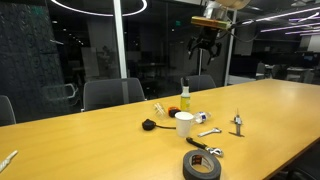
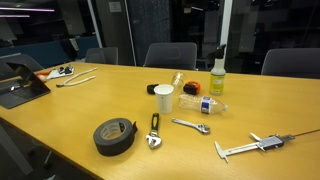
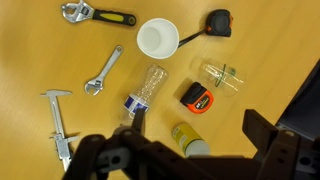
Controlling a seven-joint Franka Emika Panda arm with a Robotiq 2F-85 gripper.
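High over the table, my gripper stands open and empty, clear of every object; in the wrist view its dark fingers are spread wide. Below it lie a white cup, a clear plastic bottle on its side, and a red-and-black tape measure. A second tape measure has a dark strip reaching toward the cup. A clear container lies near the yellow spray bottle. A small wrench, an adjustable wrench and a caliper lie apart.
A roll of black tape rests near the front of the table. More tools sit at the far left. Chairs line the back edge. Wide bare stretches of tabletop surround the cluster.
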